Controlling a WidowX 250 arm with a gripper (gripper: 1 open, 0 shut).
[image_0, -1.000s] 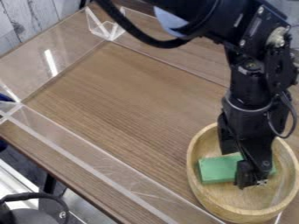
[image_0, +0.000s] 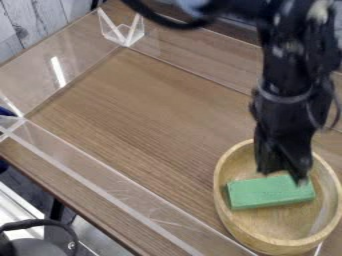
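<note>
My gripper (image_0: 283, 160) is a black mechanism, motion-blurred, hanging over the right side of the table just above a round wooden bowl (image_0: 242, 231). A green rectangular block (image_0: 267, 193) lies flat inside the bowl, below the fingertips. The gripper looks shut, with nothing visible between its fingers, though the blur hides detail.
The wooden table (image_0: 134, 110) is largely clear to the left of the bowl, with clear plastic panels along its edges. A dark cable or fitting (image_0: 34, 245) sits at the bottom left.
The gripper has risen slightly from down in the bowl, uncovering more of the green block, which still lies in the bowl.
</note>
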